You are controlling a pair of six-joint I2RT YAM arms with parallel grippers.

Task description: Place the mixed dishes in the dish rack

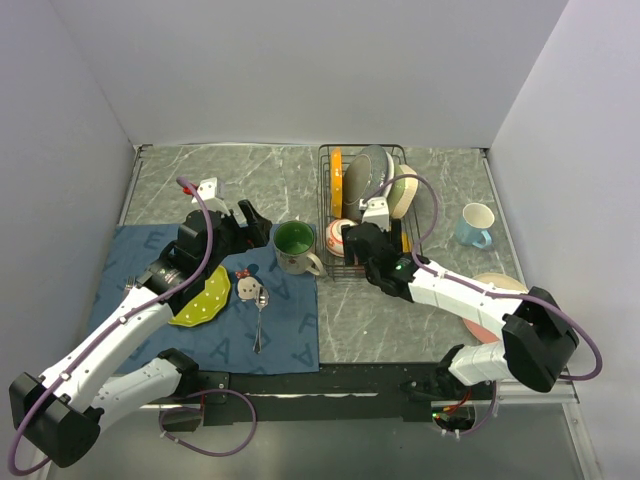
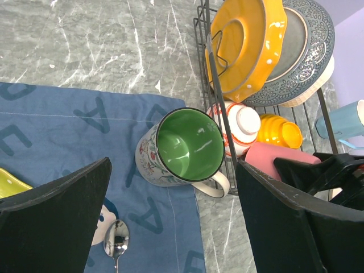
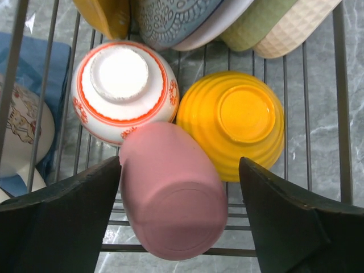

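In the right wrist view a pink cup [image 3: 173, 193] leans bottom-up in the wire dish rack [image 1: 324, 200], touching a white bowl with red trim [image 3: 120, 74] and a yellow bowl [image 3: 247, 116], both upside down. Around the pink cup my right gripper stands open, with a visible gap on its right side. My left gripper [image 1: 256, 224] is open and empty, above the mat's right side. Near it a green-lined mug [image 2: 190, 145] rests on the blue mat, against the rack's left side. A yellow-green plate [image 1: 205, 298] and a spoon [image 1: 260, 320] lie on the mat.
A yellow plate [image 1: 337, 180], a grey patterned plate [image 1: 366, 178] and paler dishes stand upright at the rack's back. To the right are a light blue mug [image 1: 474, 225] and a pink plate [image 1: 500, 285], partly behind the right arm. The counter left of the rack's back is clear.
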